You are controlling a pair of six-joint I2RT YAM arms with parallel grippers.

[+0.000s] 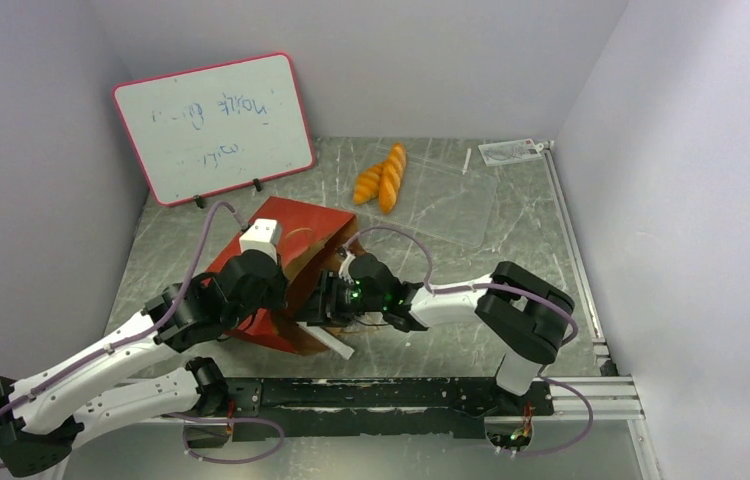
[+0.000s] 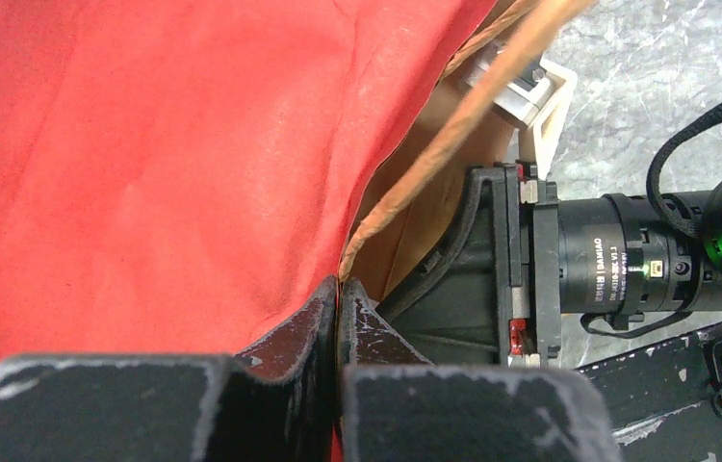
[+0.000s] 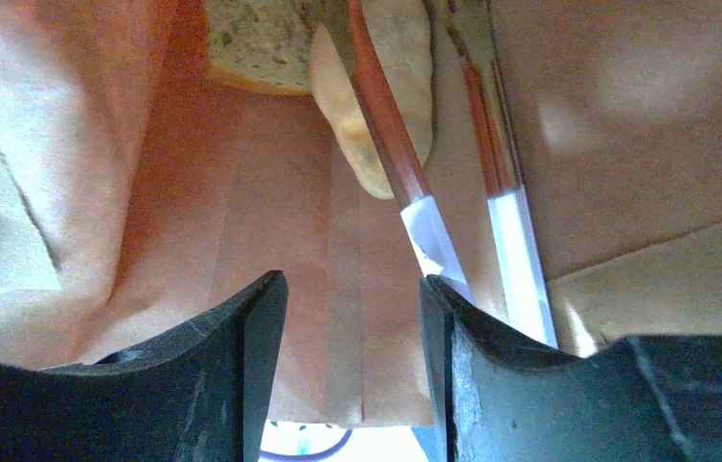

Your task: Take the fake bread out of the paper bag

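The red paper bag (image 1: 291, 220) lies on its side with its mouth facing right. My left gripper is shut on the bag's rim, by a twisted paper handle (image 2: 434, 144). At the mouth, my right gripper stands open, its fingers pointing inside. Deeper in the bag, beyond those fingertips, are a pale bread roll (image 3: 372, 159) and a cut bread piece (image 3: 261, 43), both partly out of frame. Two long brown strips with white ends (image 3: 434, 241) cross in front of the roll and run down to the right finger. Two golden loaves (image 1: 391, 178) rest on the table outside.
A clear mat (image 1: 446, 205) lies to the right of the loaves. Behind the bag stands a whiteboard (image 1: 216, 130). The right side of the table is mostly free, with a small card (image 1: 511, 152) at the back.
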